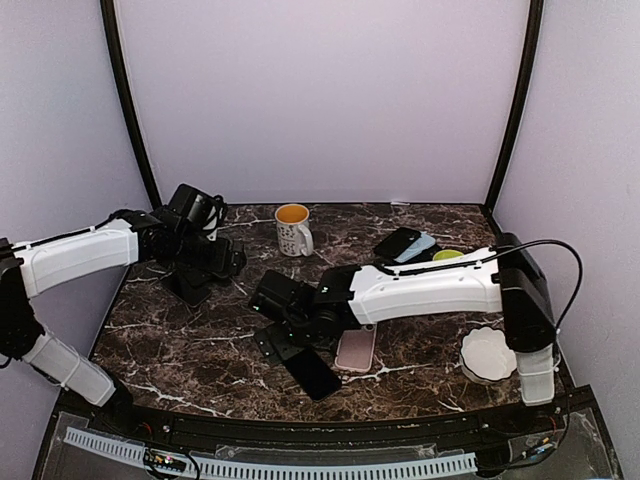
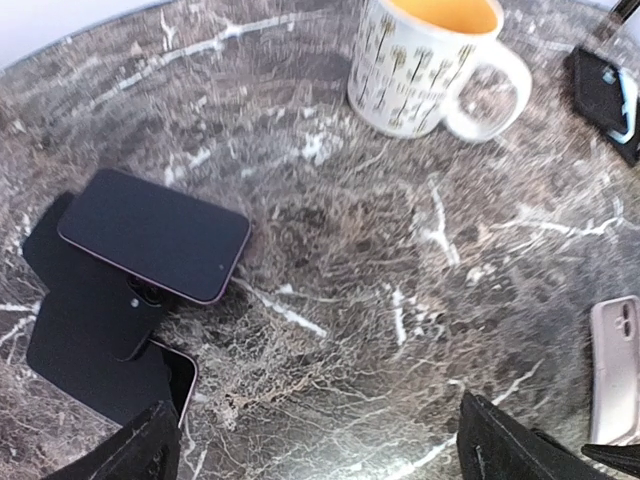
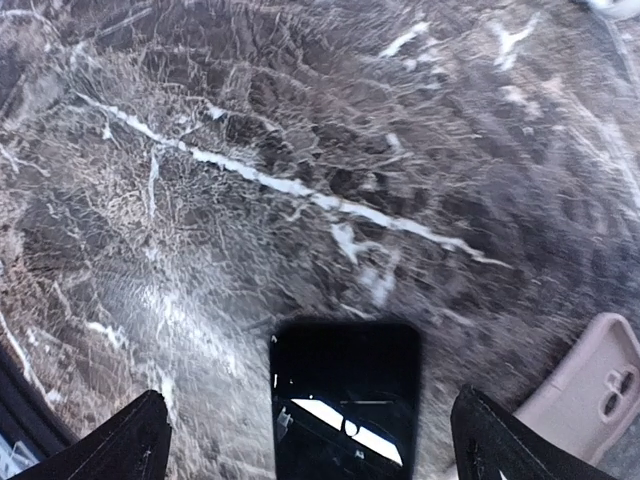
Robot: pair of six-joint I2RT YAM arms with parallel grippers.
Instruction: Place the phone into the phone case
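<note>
The black phone (image 1: pixel 312 374) lies flat near the front edge, slightly angled, left of the pink phone case (image 1: pixel 355 352); both also show in the right wrist view, the phone (image 3: pixel 345 370) centred below and the case (image 3: pixel 570 400) at lower right. My right gripper (image 1: pixel 280 342) is open just above the phone's upper end, nothing between its fingers. My left gripper (image 1: pixel 222 266) is open over the left back of the table, beside dark phone-like slabs (image 2: pixel 155 235), holding nothing. The right arm partly covers the case in the top view.
A mug (image 1: pixel 293 230) stands at the back centre. Phones (image 1: pixel 397 243) and a partly hidden yellow item (image 1: pixel 447 255) lie back right. A white round dish (image 1: pixel 488 352) sits at front right. The table's left front is clear.
</note>
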